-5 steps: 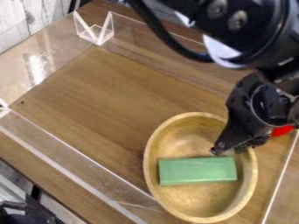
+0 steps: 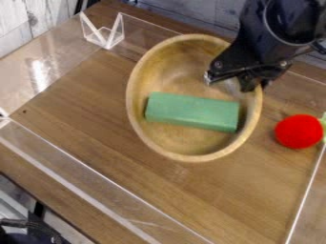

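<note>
A wooden bowl point(image 2: 159, 81) holding a green rectangular block point(image 2: 192, 111) is in the upper middle of the view, tilted slightly. My black gripper point(image 2: 243, 79) is at the bowl's upper right rim and appears shut on it; the fingertips are partly hidden against the rim. A red round object point(image 2: 298, 132) lies to the right of the bowl, apart from it.
The wooden table point(image 2: 102, 162) is clear at the left and below the bowl. Clear plastic edging runs along its sides, with a clear bracket point(image 2: 102, 29) at the upper left corner.
My gripper has moved up and away toward the back, carrying the bowl with the green block in it. The red object now shows more fully.
</note>
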